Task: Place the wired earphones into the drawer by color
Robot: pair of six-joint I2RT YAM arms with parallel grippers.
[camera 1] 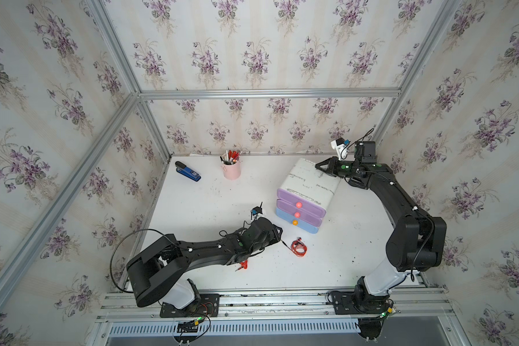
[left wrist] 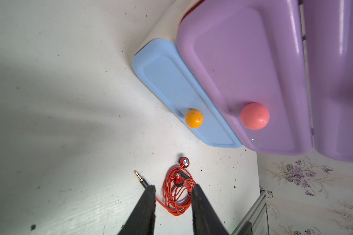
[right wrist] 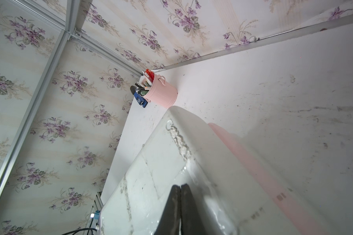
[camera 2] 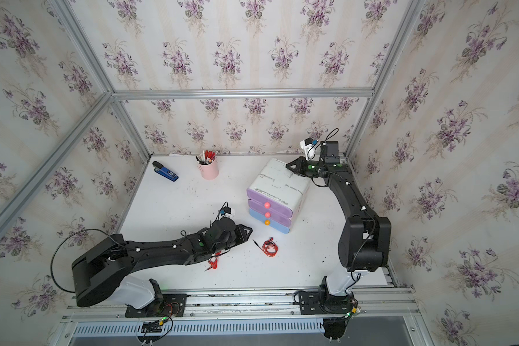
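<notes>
A white box with three drawers [camera 1: 305, 184], two purple and one blue [left wrist: 160, 82] at the bottom with an orange knob [left wrist: 194, 118], stands right of centre. Red wired earphones [left wrist: 176, 192] lie coiled in front of it, metal-tipped plug beside them. My left gripper points at them from the left, its fingers apart. My right gripper is at the box's white top, towards the back right; its fingertips appear close together, and whether they are shut is unclear. Another red item [camera 2: 213, 262] lies partly hidden behind the left arm.
A pink pen cup [camera 1: 231, 170] and a blue stapler [camera 1: 188, 171] stand at the back left. The table is clear between them and the box, and right of the earphones.
</notes>
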